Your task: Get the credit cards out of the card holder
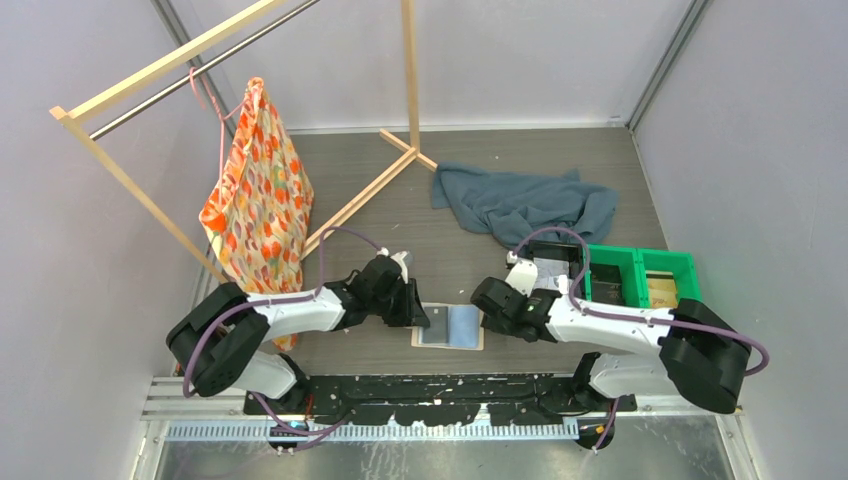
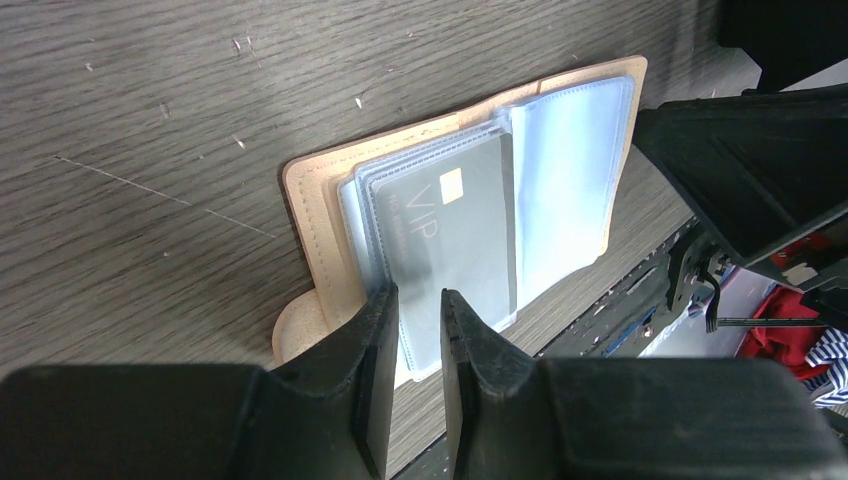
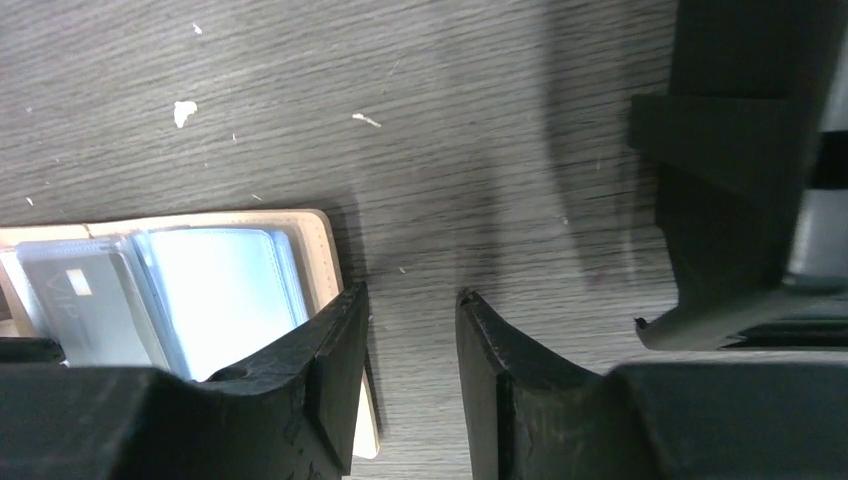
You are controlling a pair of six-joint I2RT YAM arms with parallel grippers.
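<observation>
The open card holder (image 1: 463, 325) lies on the table between my grippers, tan outside with a light blue inner flap (image 2: 565, 170). A grey VIP card (image 2: 450, 250) sits in its left side over clear sleeves. My left gripper is part open, its fingertips down at the card's left edge; whether anything is between them cannot be told. My right gripper is part open over bare table just right of the holder, nothing between its fingers.
Green bins (image 1: 670, 265) and a dark tray stand at the right, a blue-grey cloth (image 1: 520, 200) behind. A wooden rack with a patterned fabric (image 1: 260, 200) fills the left.
</observation>
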